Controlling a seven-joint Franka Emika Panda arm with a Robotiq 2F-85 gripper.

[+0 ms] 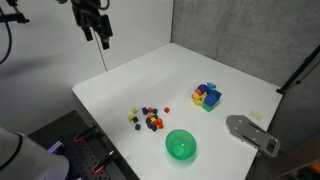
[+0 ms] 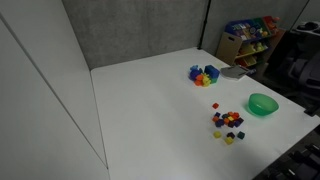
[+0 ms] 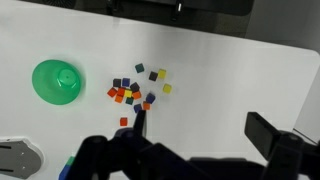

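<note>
My gripper [image 1: 97,42] hangs high over the left end of the table, far above everything on it. In the wrist view the two dark fingers [image 3: 110,156] stand wide apart, and between them I see only table. Small cubes [image 3: 136,96] in red, orange, blue, yellow and dark colours lie loosely scattered. Beside them is a green bowl [image 3: 57,82], also seen in the first exterior view as a round bowl [image 1: 181,146]; I make out no cubes in it.
Farther back stands a cluster of larger coloured pieces [image 1: 206,97]. A grey metal piece [image 1: 251,133] lies near the right edge. Shelves with coloured bins [image 2: 248,42] stand behind the table. Wide bare white surface [image 2: 150,110] surrounds the cubes.
</note>
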